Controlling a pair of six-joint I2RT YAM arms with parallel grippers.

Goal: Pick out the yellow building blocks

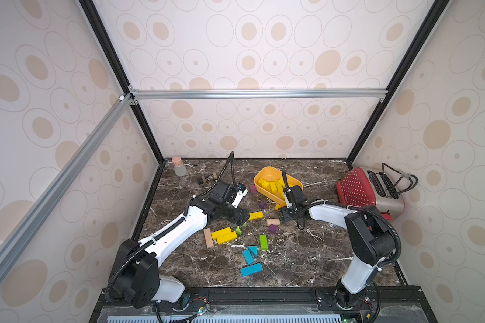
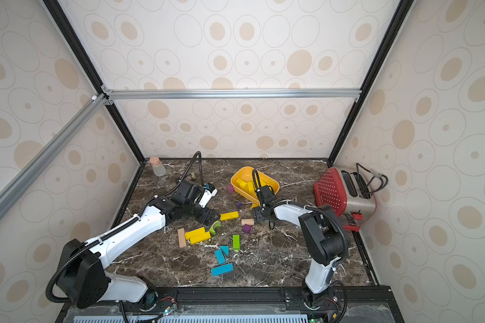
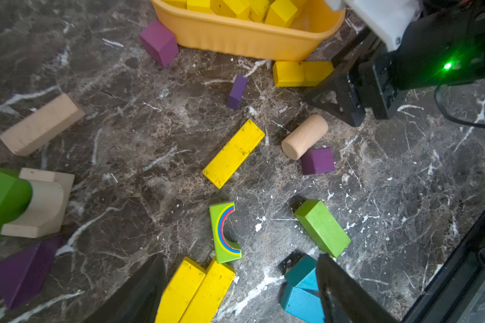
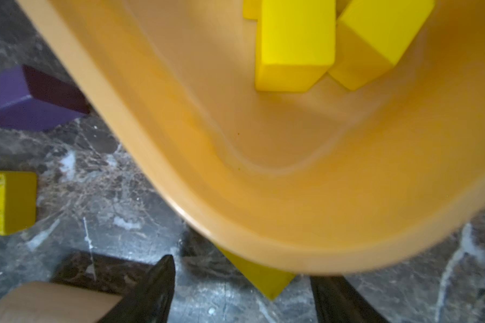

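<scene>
My left gripper [image 1: 239,215] hangs above the table near a lone yellow block [image 3: 233,153] and two side-by-side yellow blocks [image 3: 208,293]; its fingers are apart in the left wrist view, with nothing held. My right gripper is open beside the orange bin [image 4: 285,231], low over a yellow block [image 4: 264,280] that is partly hidden under the bin's rim. More yellow blocks [image 4: 295,43] lie inside the bin.
Purple, green, blue [image 3: 301,298] and wooden blocks are scattered around, with a rainbow piece [image 3: 221,231] between the yellow ones. A red toaster [image 1: 355,193] stands at the right. The front right of the table is clear.
</scene>
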